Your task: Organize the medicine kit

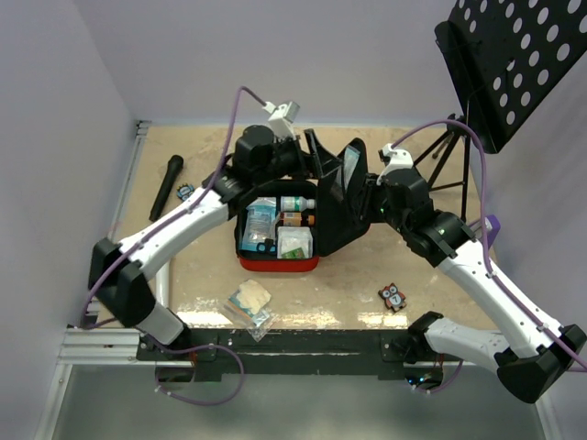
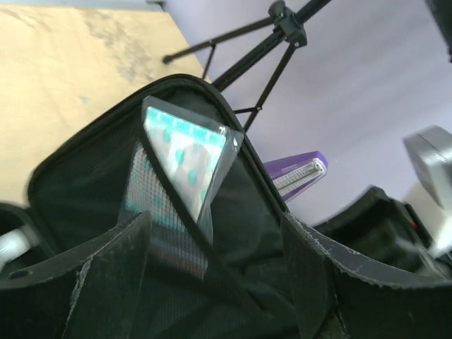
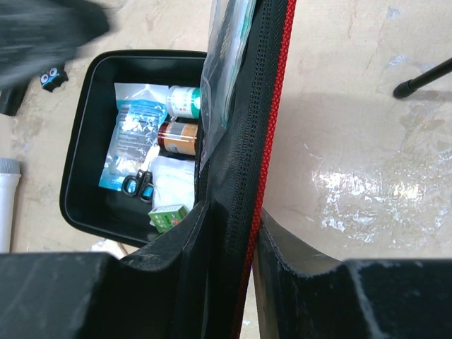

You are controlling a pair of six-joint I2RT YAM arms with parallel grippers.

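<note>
The medicine kit's black case (image 1: 277, 264) lies open at the table's centre, its lid (image 1: 347, 213) raised on the right side. A clear packet with a teal-patterned card (image 2: 185, 154) sits in the lid's inner pocket, partly behind a dark strap. My left gripper (image 1: 323, 151) is open above the lid's far part, nothing between its fingers. The lid's red-zipped edge (image 3: 272, 113) passes between the fingers of my right gripper, which appear to touch it on both sides. Inside the case are a blue-white packet (image 3: 134, 134), a white-capped bottle (image 3: 184, 102) and a brown bottle (image 3: 178, 138).
Black scissors (image 3: 138, 185) and a green box (image 3: 168, 217) are also in the case. A clear bag (image 1: 249, 301) lies in front, an owl-shaped item (image 1: 393, 298) to the right. A tripod (image 1: 449, 156) stands at the back right; a black cylinder (image 1: 166, 188) lies left.
</note>
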